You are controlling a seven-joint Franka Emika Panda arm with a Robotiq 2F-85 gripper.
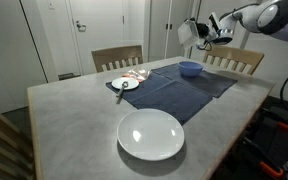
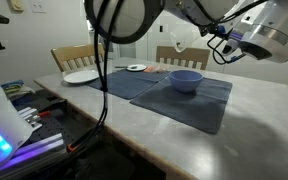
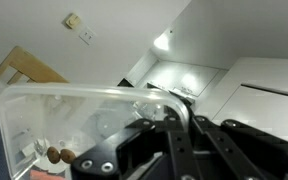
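A clear, see-through container [image 3: 94,112] fills the left of the wrist view, its rim curving across. Two small brown round pieces [image 3: 53,154] show low in it. My gripper [image 1: 199,33] is shut on this container, with its black fingers [image 3: 174,160] against the container's side. From the first exterior view, the container [image 1: 187,33] appears pale and raised above the far end of the table, up and slightly left of a blue bowl [image 1: 190,69]. In the second exterior view the blue bowl [image 2: 186,81] stands upright on a dark mat; its inside is hidden.
Dark mats [image 1: 174,97] cover the table's middle and right. A large white plate [image 1: 151,134] lies near the front, and a small white plate [image 1: 124,84] with a utensil farther back. Chairs [image 1: 118,57] stand behind the table. Its left side is bare.
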